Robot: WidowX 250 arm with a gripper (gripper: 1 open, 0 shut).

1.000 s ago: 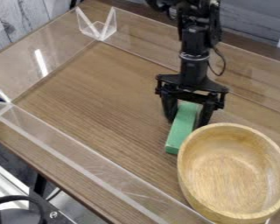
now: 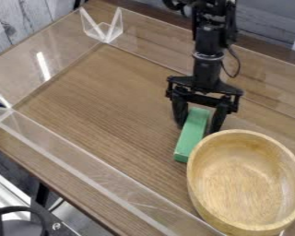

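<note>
The black robot arm reaches down from the top of the camera view to its gripper (image 2: 201, 111), which is over the upper end of a green block (image 2: 191, 140) lying on the wooden table (image 2: 88, 111). The dark fingers sit around that end of the block; whether they close on it is hard to tell. The block's lower end lies against the left side of a large tan bowl (image 2: 242, 198).
A clear plastic piece (image 2: 102, 28) stands at the top left. A dark device (image 2: 17, 224) shows at the lower-left corner. The middle and left of the table are clear.
</note>
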